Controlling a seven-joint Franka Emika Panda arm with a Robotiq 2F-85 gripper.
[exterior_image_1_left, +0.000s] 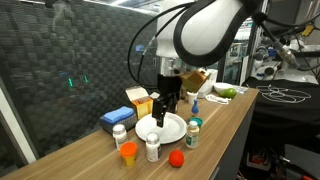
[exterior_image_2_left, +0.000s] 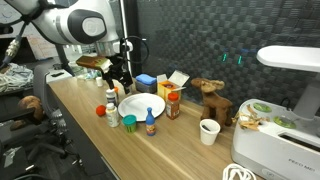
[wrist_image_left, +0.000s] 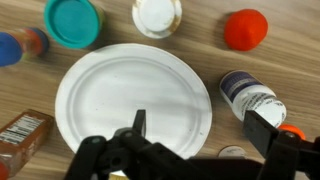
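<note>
My gripper (exterior_image_1_left: 168, 112) hangs above the white plate (exterior_image_1_left: 161, 127), fingers apart and nothing between them. From the wrist view, the plate (wrist_image_left: 130, 95) fills the middle, with one finger (wrist_image_left: 137, 128) over it and the other (wrist_image_left: 260, 132) beside a white bottle with a dark label (wrist_image_left: 250, 98). A red ball (wrist_image_left: 245, 30) and a white-lidded jar (wrist_image_left: 157, 15) lie at the top of that view. An orange cup (exterior_image_1_left: 128, 151) stands at the left, close to the bottle (exterior_image_1_left: 153, 148). The plate looks empty.
Behind the plate are a blue box (exterior_image_1_left: 117, 116) and an open yellow box (exterior_image_1_left: 141, 101). A teal cup (exterior_image_2_left: 130, 122), a blue bottle (exterior_image_2_left: 150, 122) and a red-brown bottle (exterior_image_2_left: 173, 105) crowd its other side. Beyond stand a toy deer (exterior_image_2_left: 216, 102) and a white mug (exterior_image_2_left: 209, 131).
</note>
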